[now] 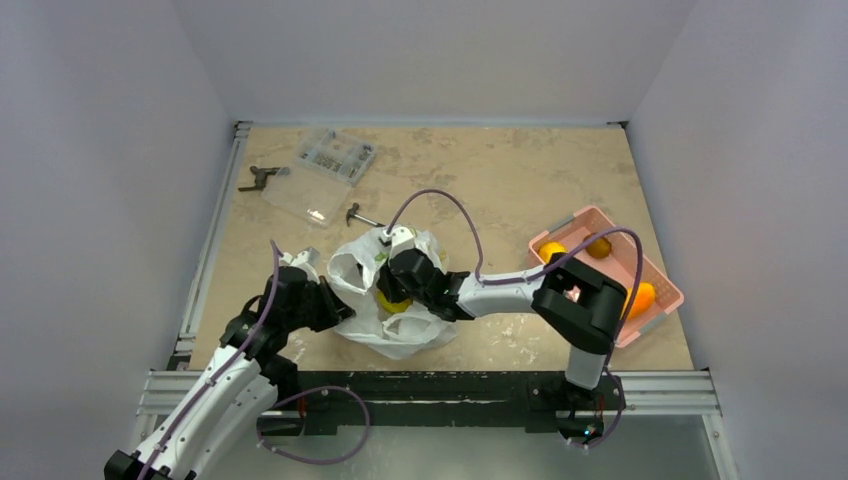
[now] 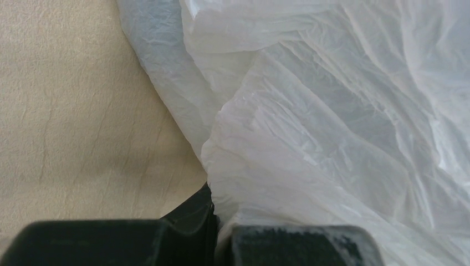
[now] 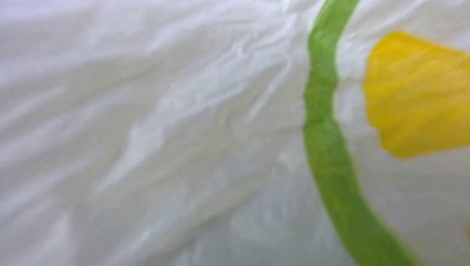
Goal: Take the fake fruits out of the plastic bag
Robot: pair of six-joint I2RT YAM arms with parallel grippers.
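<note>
The white plastic bag point(image 1: 400, 340) lies crumpled at the front middle. My left gripper point(image 1: 337, 310) is shut on the bag's near-left edge; the left wrist view shows plastic point(image 2: 316, 138) between or against its dark fingers. My right gripper point(image 1: 390, 285) reaches down into the bag, next to a yellow fruit point(image 1: 397, 303). Its fingers are mostly hidden in the top view, and the right wrist view holds only blurred bag film point(image 3: 166, 138) with green and yellow print, so whether it is open or shut is unclear.
A pink basket point(image 1: 667, 292) with several fruits stands on the right. A clear parts organizer point(image 1: 335, 155), its lid, a hammer point(image 1: 365, 218) and a dark tool lie at the back left. The back middle of the table is free.
</note>
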